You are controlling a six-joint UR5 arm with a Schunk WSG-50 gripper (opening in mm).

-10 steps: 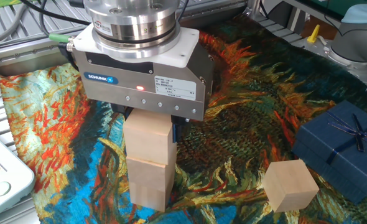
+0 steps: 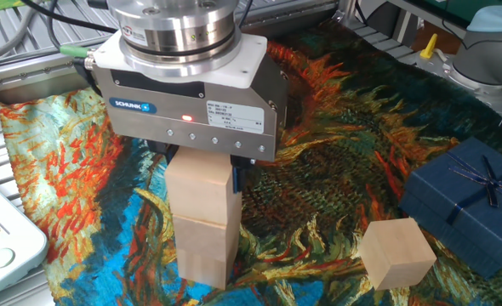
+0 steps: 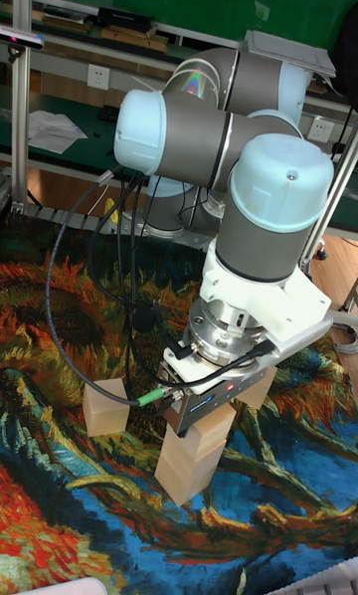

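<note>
Two pale wooden blocks stand one on the other, an upper block and a lower block, slightly out of line with each other. My gripper points down over the stack, with a dark finger beside the upper block's right side and the other finger mostly hidden at its left. Whether the fingers press on the block cannot be made out. In the other exterior view the upper block is directly under the gripper body. A separate wooden cube sits on the cloth to the right.
Another wooden block stands left of the gripper in the second exterior view. A dark blue gift box with a ribbon lies at the right. A white device occupies the left edge. Patterned cloth is bare between stack and cube.
The gripper has shifted slightly left over the last second. The upper block stays on the lower one, with little visible movement. The separate cube is still.
</note>
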